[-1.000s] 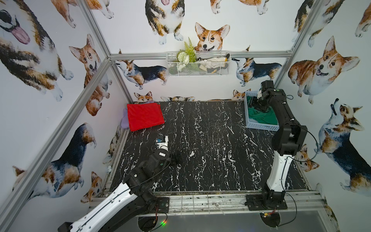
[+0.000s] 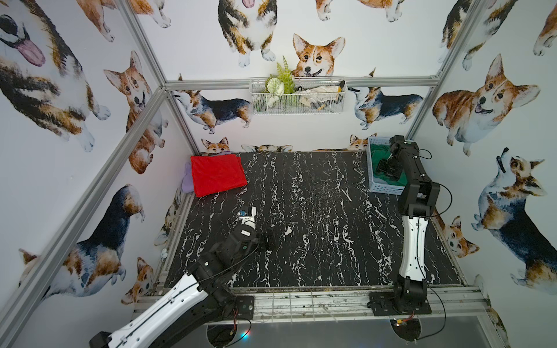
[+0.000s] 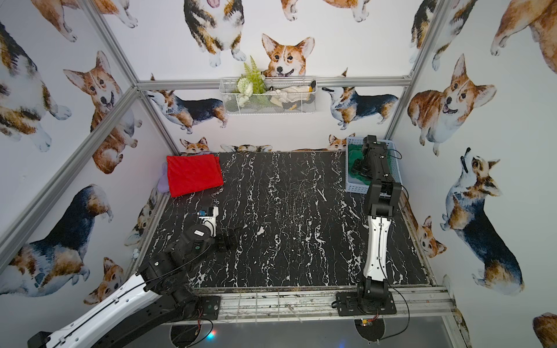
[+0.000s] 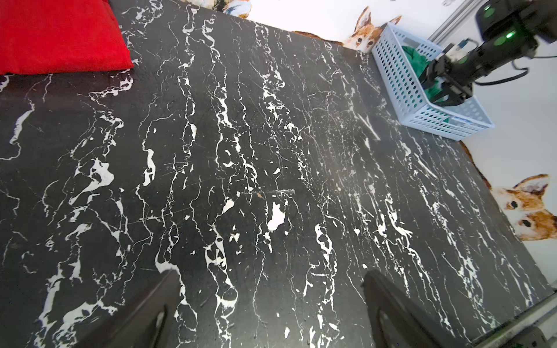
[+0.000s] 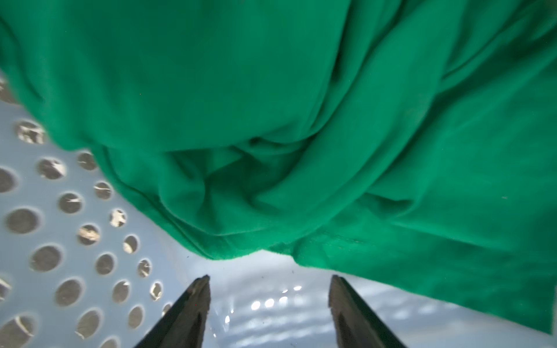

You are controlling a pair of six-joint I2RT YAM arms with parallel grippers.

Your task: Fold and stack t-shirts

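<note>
At the back left of the table, a red folded shirt (image 2: 218, 174) lies over a purple one (image 2: 187, 178), which peeks out on its left. A crumpled green shirt (image 5: 278, 116) lies inside the light blue basket (image 4: 446, 123) at the back right. Down in the basket, my right gripper has its fingers apart, with bare basket wall showing between the tips and the cloth's edge just beyond them. My left gripper hangs open above bare table at the front left, nothing between its fingers.
Dark marbled table (image 2: 307, 220) is clear through the middle. A white wire rack (image 2: 297, 107) with a plant hangs on the back wall. Side walls close in the table; the basket sits against the right one.
My right gripper has moved within the basket, towards its front, and the right arm has swung inward from the right. The left arm has shifted only slightly. The folded shirts stay put.
</note>
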